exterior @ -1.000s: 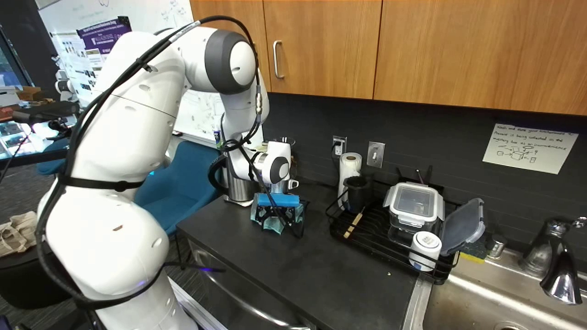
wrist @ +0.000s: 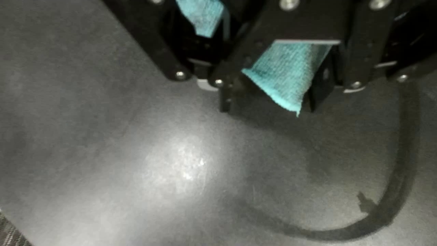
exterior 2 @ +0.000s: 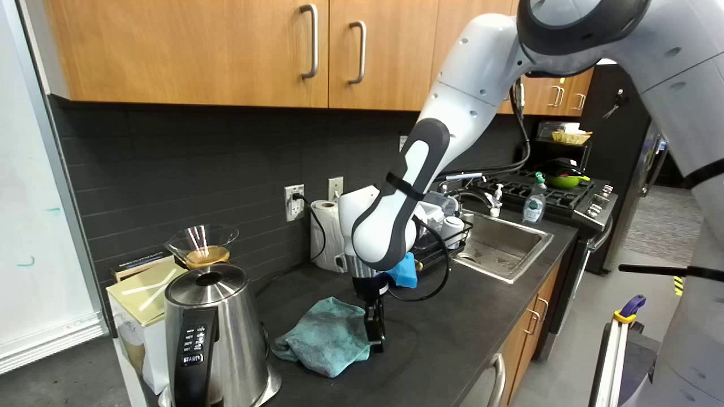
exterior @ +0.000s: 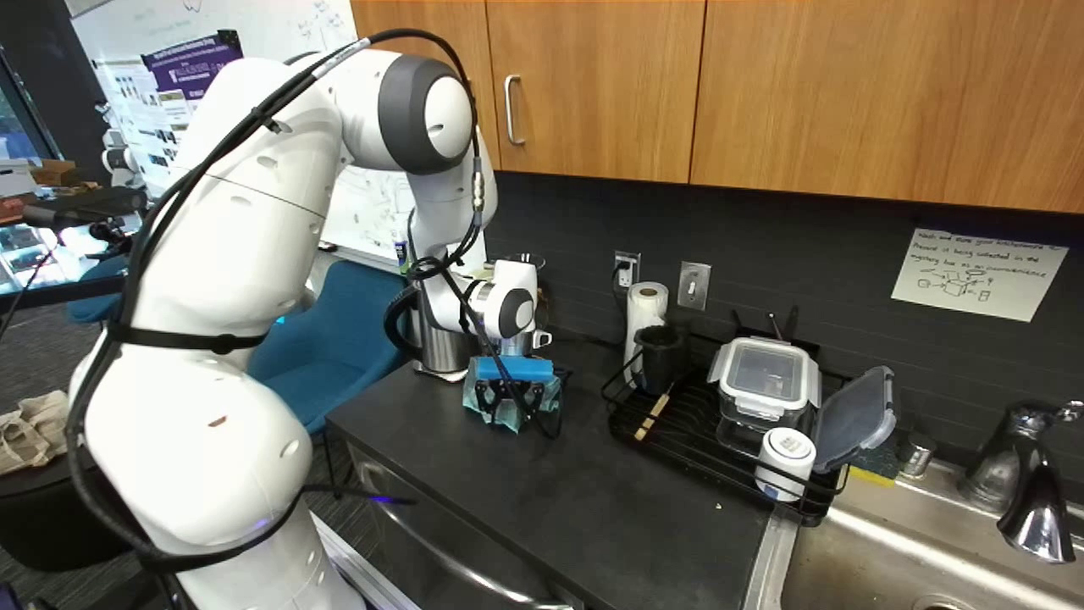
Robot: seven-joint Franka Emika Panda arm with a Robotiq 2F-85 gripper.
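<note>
A teal cloth lies crumpled on the dark counter, just left of my gripper's fingers in exterior view 2. My gripper points down at the cloth's edge, its fingers standing apart. One corner of the cloth shows in the gap between them, and another bit appears behind the linkage at the top. In exterior view 1 the gripper, with its blue cover, hides much of the cloth. Whether the fingers touch the fabric cannot be seen.
A steel kettle stands close to the cloth. Along the wall are a paper towel roll and a black dish rack holding containers, with the sink beyond. The counter is bare in front of the rack.
The arm looks still. The gripper's fingers and linkage have drawn slightly closer together, and slightly more cloth shows around them.
</note>
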